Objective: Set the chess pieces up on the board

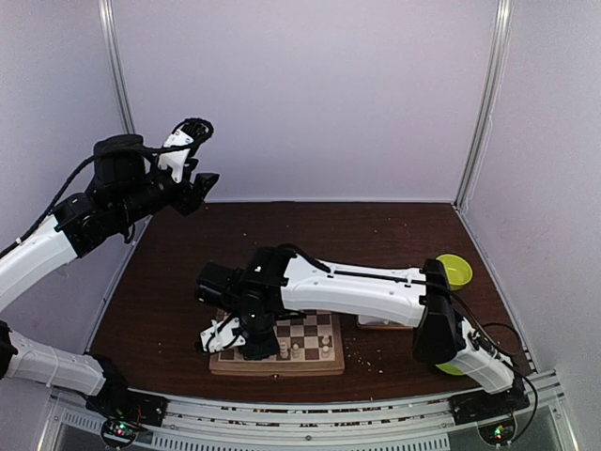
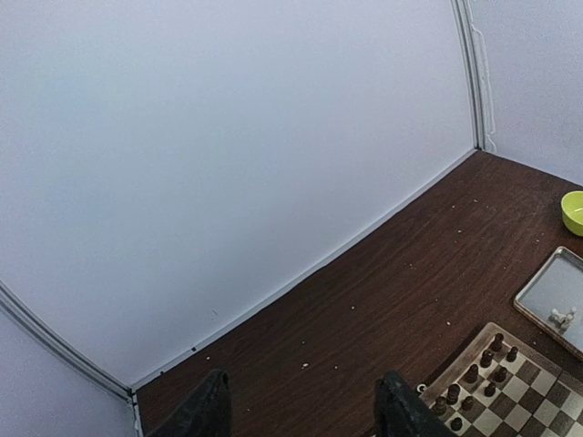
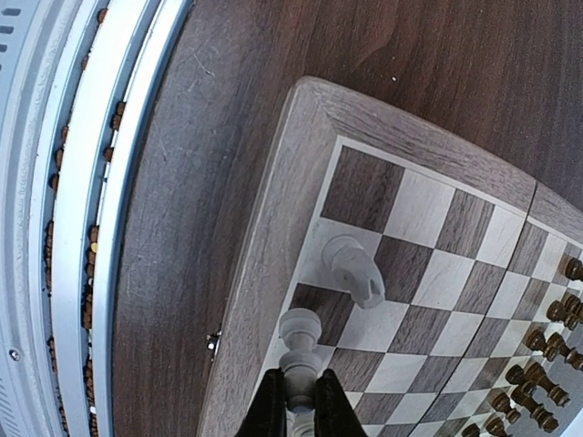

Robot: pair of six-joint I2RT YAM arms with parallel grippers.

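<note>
The chessboard [image 1: 319,366] lies at the table's front, partly hidden by my right arm. My right gripper is low over its near edge, shut on a white piece [image 3: 301,381]. Just left of it stands a white knight [image 3: 355,271]. Dark pieces [image 3: 537,396] stand along the far side. My left gripper hangs high at the left with its fingers apart and nothing between them.
A metal tray [image 2: 547,282] with white pieces lies right of the board. A green bowl [image 1: 454,271] sits at the right. The table behind and left of the board is clear.
</note>
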